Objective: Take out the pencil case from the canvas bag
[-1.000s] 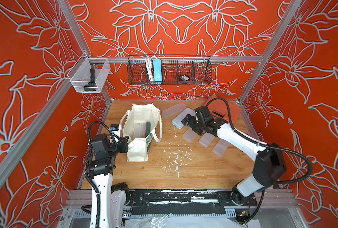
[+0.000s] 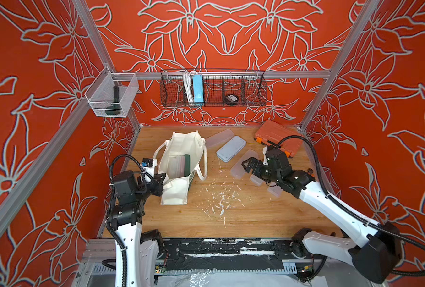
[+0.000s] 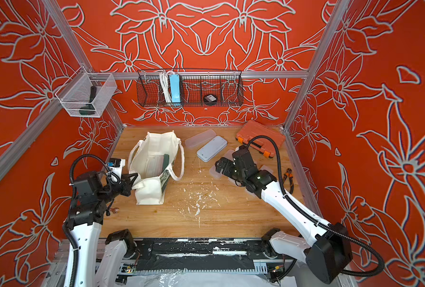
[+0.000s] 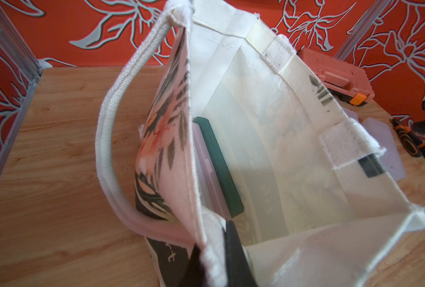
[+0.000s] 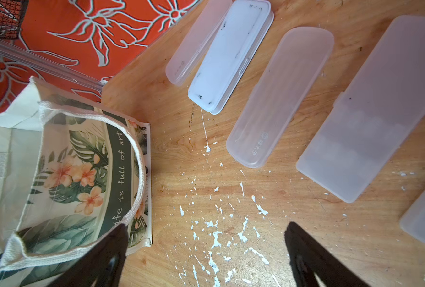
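Note:
The cream canvas bag (image 2: 176,189) stands open on the left of the table. Inside it, the left wrist view shows a green case (image 4: 219,167) beside pink translucent ones (image 4: 207,177). My left gripper is shut at the bag's near left rim, where white fabric is at its fingers; how much is between them is hard to tell. My right gripper stands open above the table to the right of the bag, with nothing between its fingers.
Several translucent cases (image 5: 279,95), a pale blue-white case (image 5: 229,52), an orange toolbox (image 2: 277,134) and pliers (image 3: 289,179) lie to the right. Baskets (image 2: 212,91) hang on the walls. The front middle of the table is clear.
My right arm has moved right and toward the front, away from the middle cases. My left gripper and the bag have shifted slightly rightward.

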